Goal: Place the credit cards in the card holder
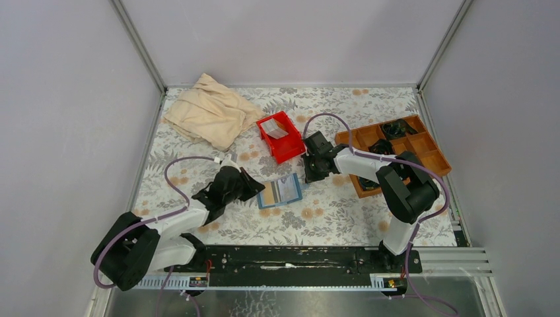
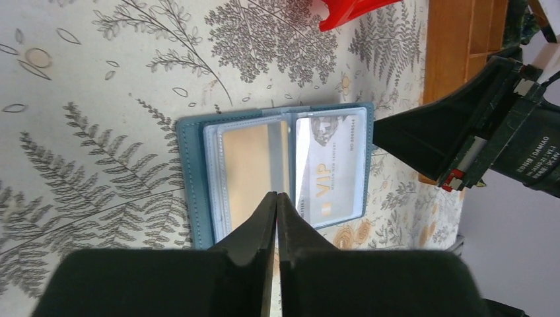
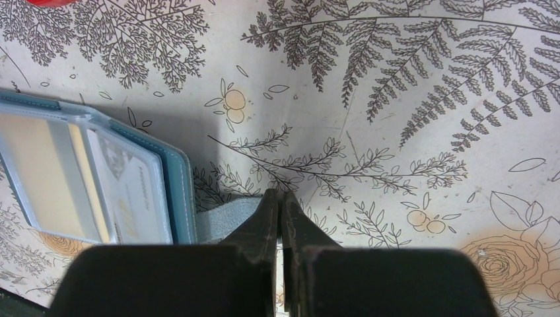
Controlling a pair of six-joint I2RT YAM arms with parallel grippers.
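The blue card holder [image 1: 280, 191] lies open on the patterned table between my grippers. In the left wrist view it shows clear sleeves, a beige card [image 2: 245, 165] in the left one and a white VIP card [image 2: 330, 172] in the right one. My left gripper is shut, its tips over the holder's left half with nothing seen between them. My right gripper is shut at the holder's right side, beside a light-blue strap [image 3: 226, 216]; whether the strap is between its fingers is unclear.
A red tray [image 1: 285, 148] with a white item stands behind the holder. A wooden compartment box [image 1: 429, 155] with black items is at the right, under the right arm. A cream cloth [image 1: 211, 109] lies back left. The front left table is fairly clear.
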